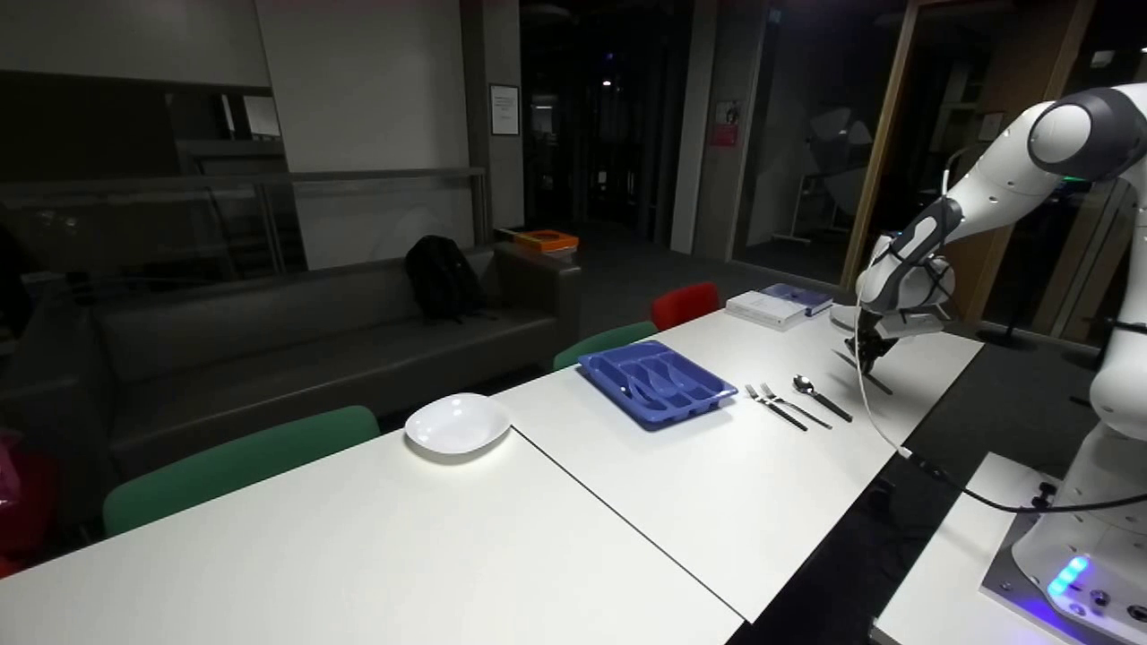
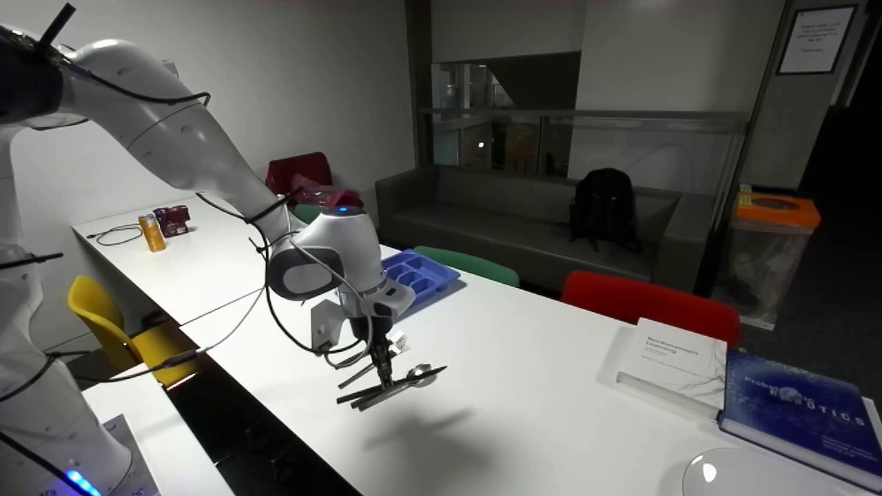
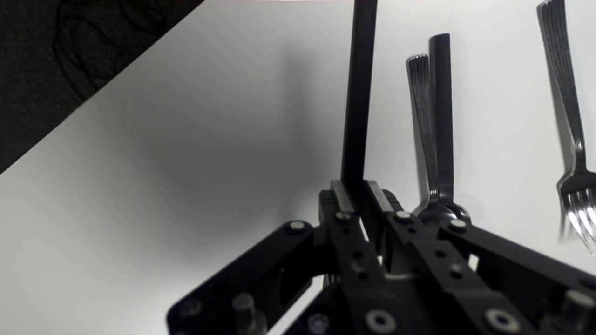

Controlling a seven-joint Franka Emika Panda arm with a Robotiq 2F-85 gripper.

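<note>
My gripper is shut on a long, flat black utensil (image 3: 360, 83), held just above the white table. In exterior view 2 the gripper (image 2: 385, 380) hangs over the table with this utensil (image 2: 353, 397) lying crosswise in its fingers. Its far end is too small to identify. Just right of the fingers in the wrist view, a black handle (image 3: 441, 100) and a ribbed silver handle (image 3: 420, 83) lie side by side, with spoon bowls partly hidden by the fingers. Farther right lies a silver fork (image 3: 570, 123). A blue cutlery tray (image 1: 704, 407) holds some pieces.
A white bowl (image 1: 459, 424) stands left of the tray. At one end of the table are a white book (image 2: 674, 364), a blue book (image 2: 802, 413) and a plate (image 2: 761, 475). A cable (image 1: 876, 419) hangs from the arm. Bare table lies to the left of the held utensil in the wrist view.
</note>
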